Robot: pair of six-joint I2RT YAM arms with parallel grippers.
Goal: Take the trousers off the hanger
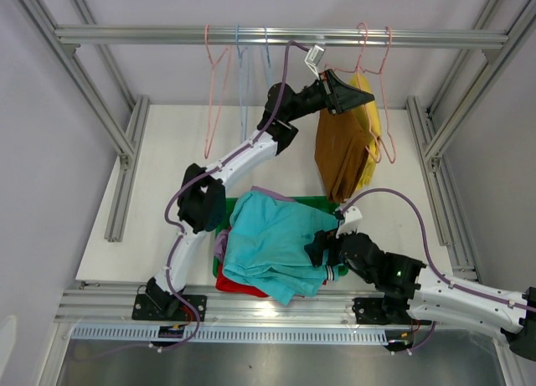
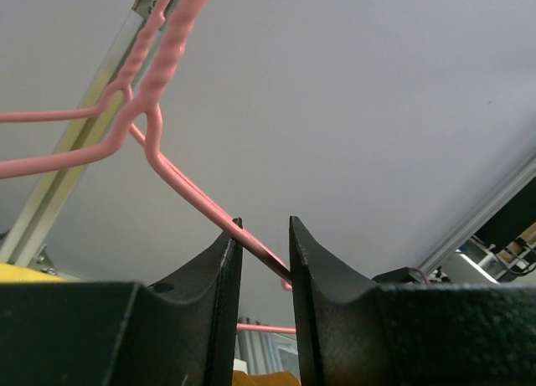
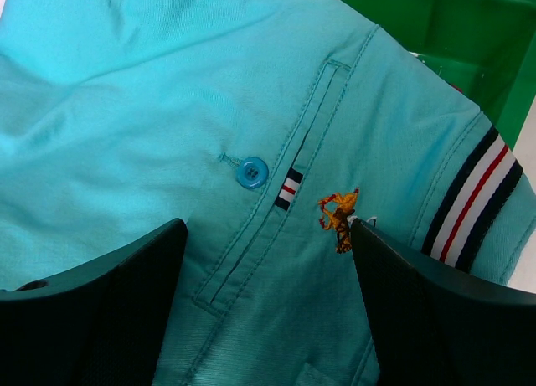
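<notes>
Brown trousers (image 1: 339,156) and a yellow garment (image 1: 365,87) hang from pink hangers at the rail's right. My left gripper (image 1: 335,93) is up at the hangers; in the left wrist view its fingertips (image 2: 301,235) are beside the pink hanger (image 2: 188,187), part open, with the wire at the gap between them. Whether it grips the wire is unclear. My right gripper (image 1: 327,248) is open low over a turquoise shirt (image 3: 126,151) in the green bin (image 3: 452,26), with cloth visible between its fingers.
The metal rail (image 1: 142,34) spans the top, with empty pink and blue hangers at left and centre. White board (image 1: 142,235) is bare left and right of the bin.
</notes>
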